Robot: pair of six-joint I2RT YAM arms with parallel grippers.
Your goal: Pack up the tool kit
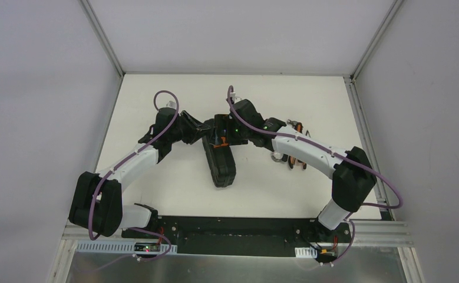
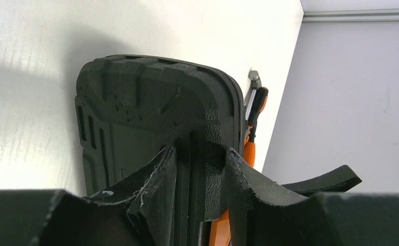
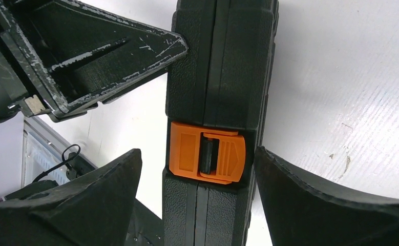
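Note:
A black tool case (image 1: 220, 168) stands on its long side in the middle of the table, closed, with an orange latch (image 3: 207, 151) on top. My left gripper has its fingers on the case's far end, partly open round its edge. My right gripper is over the latch, fingers part open; the right finger touches or nearly touches the latch's side, the left one is apart from it. In the top view the right wrist hides much of the latch.
Loose tools (image 1: 296, 162) with orange handles lie at the right of the table, partly behind the right arm. The table's left and back are clear.

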